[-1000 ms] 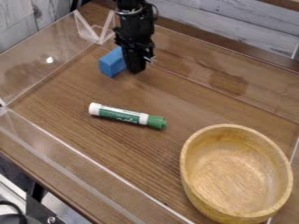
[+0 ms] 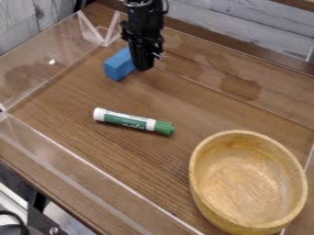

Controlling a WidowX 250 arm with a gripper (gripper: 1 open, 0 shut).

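The black gripper (image 2: 142,55) is at the upper middle, low over the wooden table, just right of a blue box (image 2: 119,64) and partly in front of or against its end; whether they touch is hard to tell. Its fingers look close together, with nothing clearly held between them. A green and white tube (image 2: 134,121) lies crosswise in the middle-left foreground. A cream oval bowl (image 2: 248,184) sits at the lower right.
The wooden table (image 2: 221,92) has clear space in the middle and right. Clear plastic walls edge the left side. Black cables lie beyond the table at the bottom left.
The gripper and arm have moved slightly up and back in the view over the last second. The blue box, tube and bowl show little or no movement.
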